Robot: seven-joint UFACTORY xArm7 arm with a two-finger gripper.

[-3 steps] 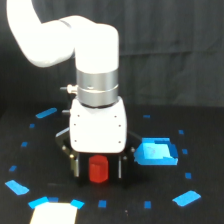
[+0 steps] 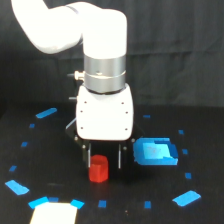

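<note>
A small red cylinder-like object stands on the dark table below the arm, left of the middle. Over it, pointing down, is the white arm with my gripper. The two dark fingers are spread apart, one on each side of the red object's upper part as seen from here. Whether either finger touches it cannot be made out.
An open blue box sits to the right of the gripper. A pale block is at the front left edge. Blue tape pieces and small blue marks dot the otherwise clear dark table.
The arm has shifted slightly right and up in the view. The fingers appear closer together than before. The red object and the blue box look to be in the same places.
</note>
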